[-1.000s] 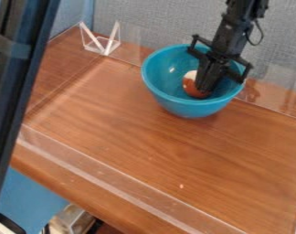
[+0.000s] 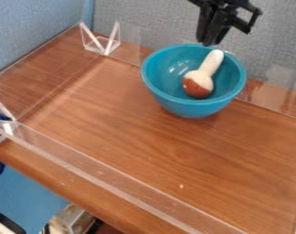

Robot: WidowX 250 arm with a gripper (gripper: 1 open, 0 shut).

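A blue bowl (image 2: 169,95) stands at the back of the wooden table (image 2: 143,166). Inside it lies an object with a pale handle and a brown round end (image 2: 199,85), leaning toward the bowl's back right. The black gripper (image 2: 209,35) hangs above the bowl at the top edge of the view, clear of the object; how far its fingers are apart is hard to tell.
Clear plastic barriers line the table's edges, with angled clear pieces (image 2: 100,41) at the back left. A grey padded wall rises behind. Bare wood fills the front and left of the table; a blue item sits at the left edge.
The gripper has risen out of the bowl, uncovering the pale-handled object, which stays inside. The large dark shape at the left edge has left the view.
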